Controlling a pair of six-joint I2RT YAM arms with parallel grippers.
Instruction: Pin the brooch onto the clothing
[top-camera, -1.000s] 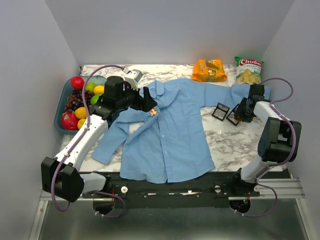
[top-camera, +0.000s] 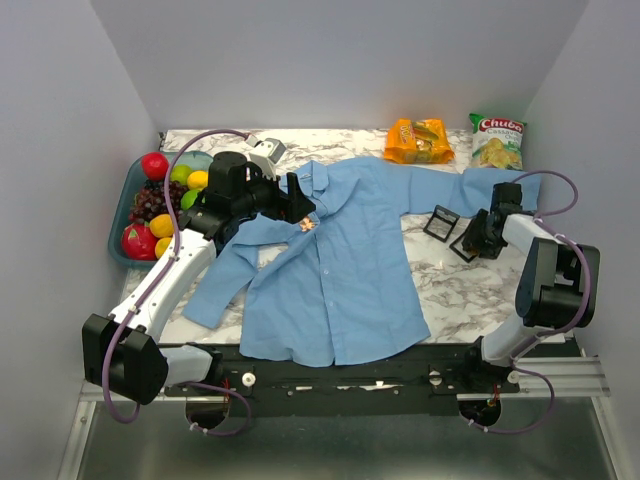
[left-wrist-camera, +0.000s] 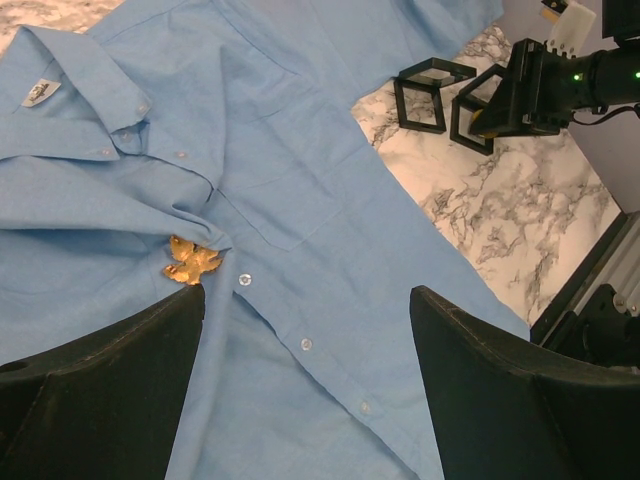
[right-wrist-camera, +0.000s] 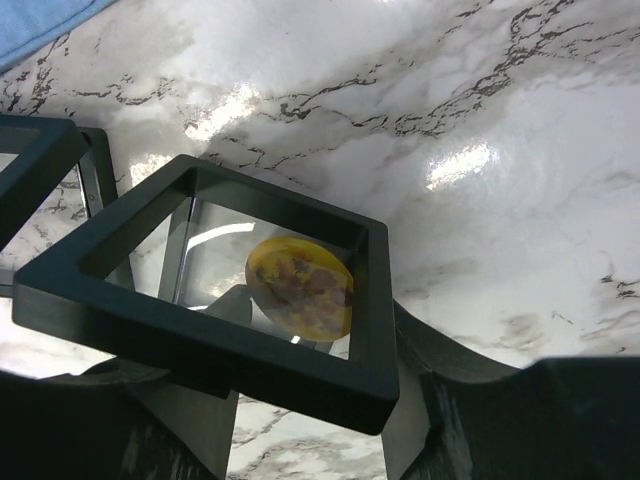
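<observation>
A blue button shirt (top-camera: 345, 270) lies spread on the marble table. On its front, near the collar, rests a gold leaf-shaped brooch (left-wrist-camera: 190, 261). Above the shirt, my left gripper is open, its fingers wide apart with nothing between them. My right gripper (top-camera: 472, 246), also open, is at a black display frame (right-wrist-camera: 205, 365) on the right. Behind that frame's clear film is an oval yellow-brown brooch (right-wrist-camera: 303, 288). One right finger shows behind the film beside the brooch, the other at the frame's edge; contact cannot be told.
A second black frame (top-camera: 441, 223) stands just left of the first. At the back are an orange snack bag (top-camera: 418, 142) and a chips bag (top-camera: 497, 143). A teal basket (top-camera: 119, 222) of fruit is at the left. Marble (top-camera: 455, 300) is bare in front of the frames.
My right gripper has shifted slightly toward the table's front, and the black frame by it has moved a little the same way. The left arm and the shirt look unchanged.
</observation>
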